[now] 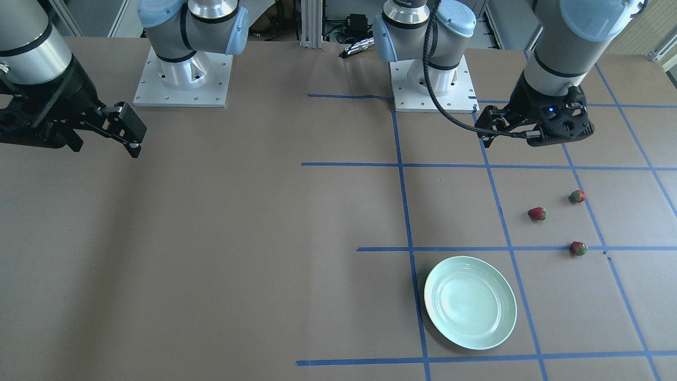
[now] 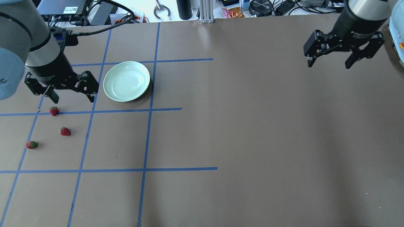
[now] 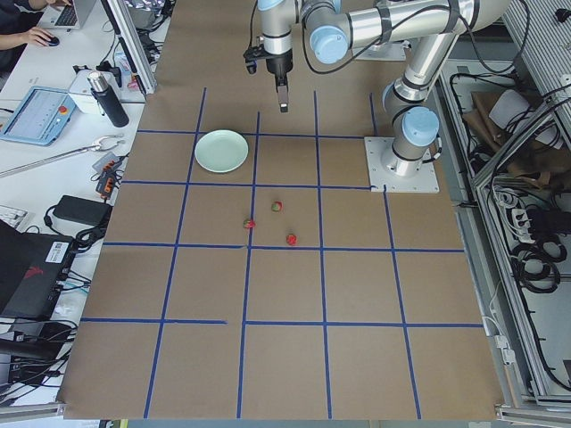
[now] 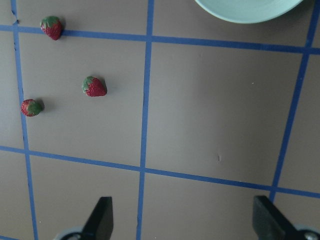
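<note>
Three strawberries lie apart on the taped grid: one (image 1: pixel 537 213) in the middle, one (image 1: pixel 576 197) behind it, one (image 1: pixel 578 248) nearer the plate. A pale mint plate (image 1: pixel 470 302) rests empty on the grid. My gripper (image 2: pixel 72 96) hangs above the table near the strawberries; in the left wrist view its two fingers (image 4: pixel 100 220) sit wide apart, open, with nothing between them. The strawberries show at the upper left there, and the plate (image 4: pixel 247 12) is cut off at the top edge.
A second arm's black gripper (image 2: pixel 342 47) hangs at the right in the top view, at the left in the front view. The wide middle of the table (image 2: pixel 265 132) is otherwise bare. Cables and equipment line the table's edges.
</note>
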